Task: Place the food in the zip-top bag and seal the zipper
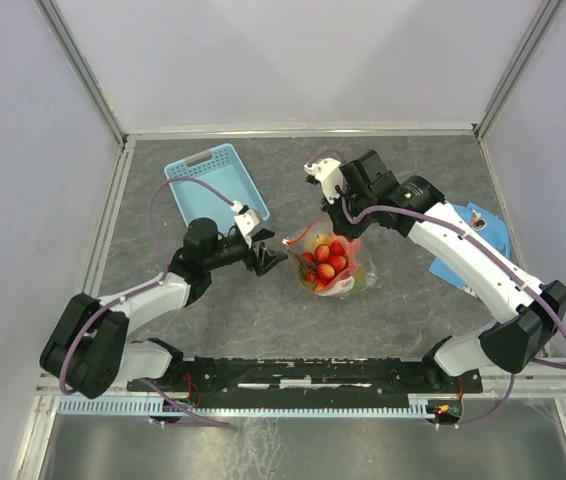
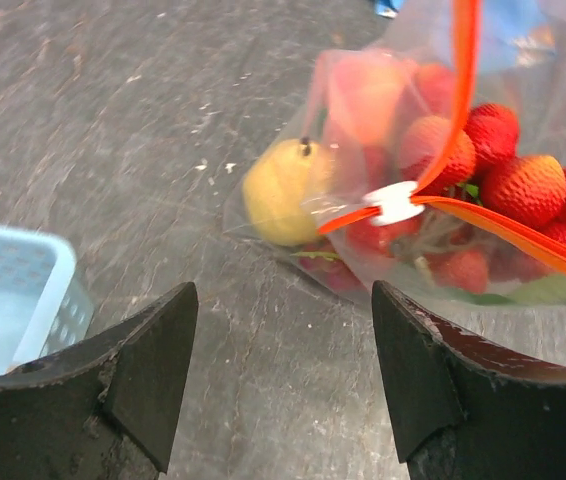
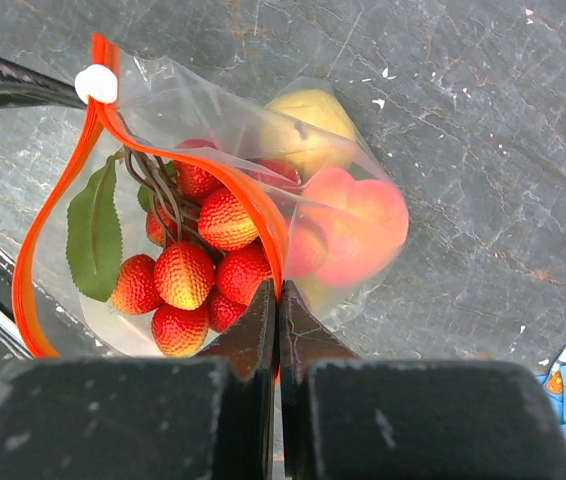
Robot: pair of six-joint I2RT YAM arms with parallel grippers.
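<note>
A clear zip top bag (image 1: 358, 280) stands mid-table with its orange-rimmed mouth open. Inside are several strawberries (image 3: 183, 275), a peach (image 3: 353, 225), a yellow fruit (image 3: 308, 130) and a green leaf (image 3: 94, 230). The white slider (image 2: 393, 203) sits on the orange zipper at the bag's left corner. Just left of that corner, my left gripper is open, its fingers apart with only table between them. My right gripper is shut on the orange rim at the bag's far right side, where the strip runs down to its fingertips.
At the back left lies an empty light-blue basket (image 1: 218, 185). A blue patterned cloth (image 1: 478, 240) rests at the right. Bare grey table shows in front of the bag and behind it.
</note>
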